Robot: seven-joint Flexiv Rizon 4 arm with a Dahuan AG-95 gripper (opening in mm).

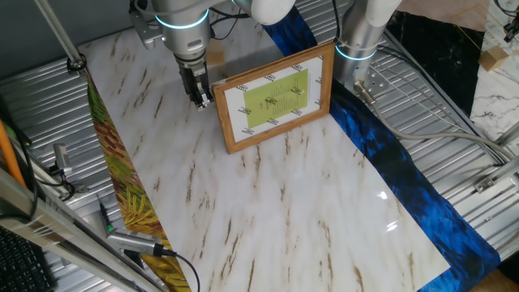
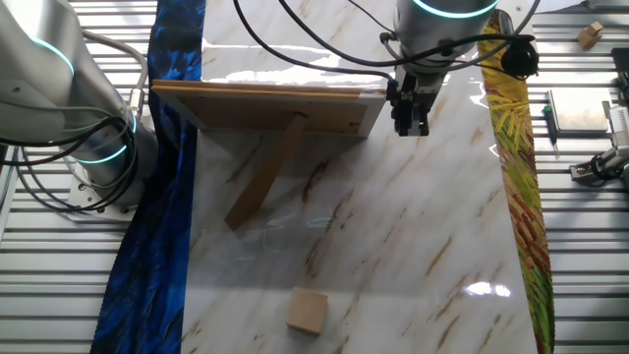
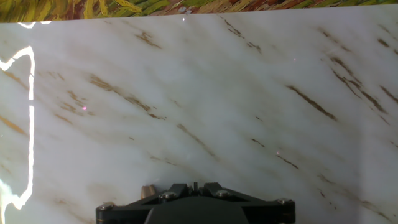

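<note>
A wooden picture frame [image 1: 276, 99] with a green printed centre stands upright on the marble-patterned board, leaning on the wooden strut [image 2: 267, 175] behind it. Beside one end of the frame, my gripper [image 1: 202, 104] points downward, apart from the strut. In exterior view 2 the gripper [image 2: 412, 128] hangs just right of the frame's end. The wrist view shows the gripper shut, nothing visible between its fingers. A small piece of wood [image 3: 147, 191] peeks out left of it, probably the frame's end. A small wooden block [image 2: 307, 310] lies behind the frame.
The marble-patterned board [image 1: 268, 211] is clear in front of the frame. A blue cloth strip [image 1: 405, 178] and a yellow-green painted strip [image 1: 130, 191] border it. My arm's base [image 2: 108, 147] stands near the frame's far end. Black cables [image 2: 324, 64] loop above the frame.
</note>
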